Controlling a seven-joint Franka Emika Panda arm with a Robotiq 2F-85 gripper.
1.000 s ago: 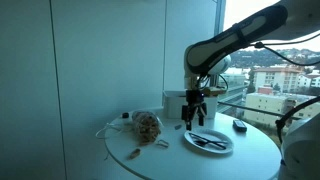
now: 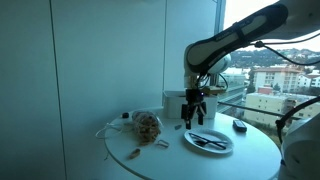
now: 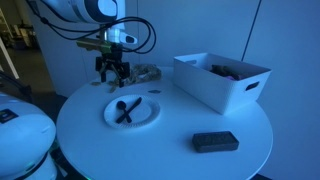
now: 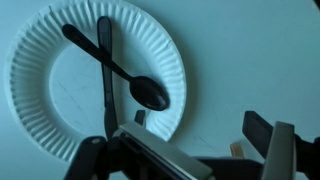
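Note:
A white paper plate (image 4: pixel 30 85) with a fluted rim lies on the round white table. On it rest a black spoon (image 4: pixel 148 93) and a black knife (image 4: pixel 106 65), crossing each other near their upper ends in the wrist view. My gripper (image 2: pixel 194 122) hangs above the table beside the plate (image 2: pixel 225 145), fingers pointing down. In the wrist view its two fingers are spread wide, one finger (image 4: pixel 258 132) well to the right, with nothing held between them. A small brown piece (image 4: pixel 237 149) shows on the table between the fingers.
A white box (image 3: pixel 225 90) with things inside stands at the table's back edge. A dark block (image 3: pixel 214 142) lies in front of it. A clear bag (image 2: pixel 147 125) and several small pieces lie on the table. The table's front is clear.

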